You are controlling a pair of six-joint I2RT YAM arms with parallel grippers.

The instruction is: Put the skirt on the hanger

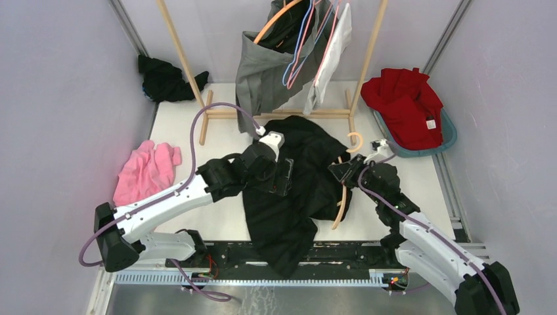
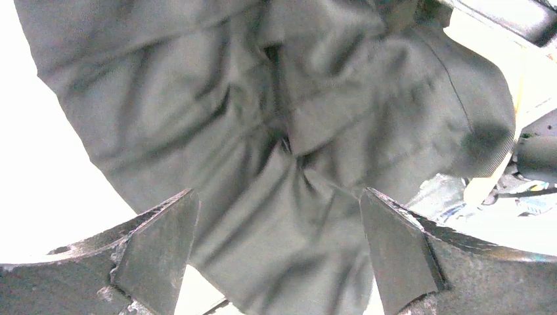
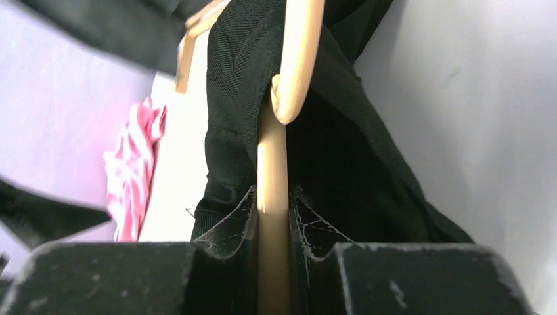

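Observation:
The black skirt lies spread across the table and hangs over its front edge. At the skirt's right side is a light wooden hanger, its hook toward the back and one end bare beyond the cloth. My right gripper is shut on the hanger, whose wood runs between the fingers; black cloth lies around and behind it. My left gripper stands open above the skirt, with no cloth gripped between its fingers. Part of the skirt is hidden under the left arm in the top view.
Behind is a wooden rack with a grey garment and several coloured hangers. A pink cloth and a black cloth lie at the left. A basket of red cloth stands at the back right.

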